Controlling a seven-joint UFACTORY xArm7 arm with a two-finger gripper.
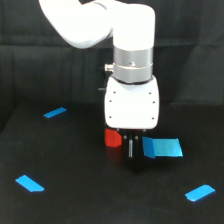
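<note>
The white arm reaches down from the top of the camera view, its gripper [131, 151] pointing at the dark table. Thin dark fingers hang below the white hand, and the gap between them is too small to make out. A red block [112, 138] shows just left of the fingers, partly covered by the hand. To their right lies a bright blue patch [167, 148] with a darker left part; whether that is a flat marking or an object is unclear. Contact between the fingers and the red block cannot be judged from here.
Short blue tape strips mark the black table at the back left [55, 112], front left [30, 184] and front right [200, 192]. Bare table surrounds the gripper in front and on the left. A dark curtain [40, 60] hangs behind.
</note>
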